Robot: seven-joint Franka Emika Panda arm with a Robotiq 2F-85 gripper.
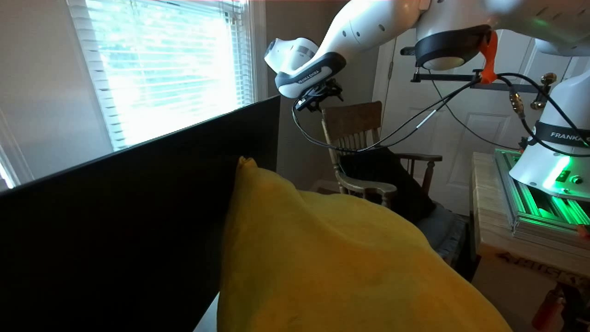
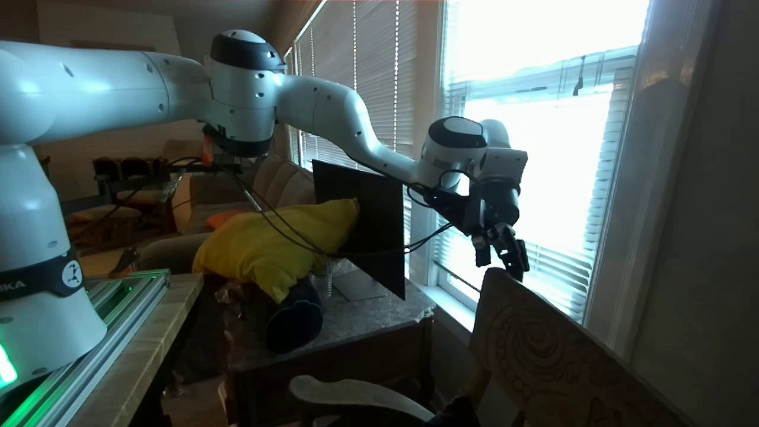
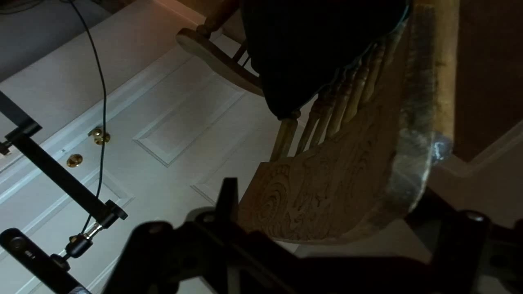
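My gripper [image 2: 501, 260] is at the top edge of a wooden rocking chair's back [image 2: 530, 320], in front of the window. Its dark fingers [image 2: 482, 252] stand apart. In the wrist view, the carved top rail [image 3: 314, 201] of the chair fills the space ahead of the spread fingers [image 3: 228, 196]; whether they touch it I cannot tell. From the other side, the chair back [image 1: 354, 119] appears just below and right of the gripper. A black cushion [image 1: 387, 180] leans on the chair's seat.
A yellow pillow [image 1: 332, 254] and a black screen [image 1: 138, 221] block much of the near side. The window [image 1: 166, 66] is behind the arm. Cables [image 1: 387, 141] hang from the arm. A white door [image 3: 162, 161] stands beyond the chair.
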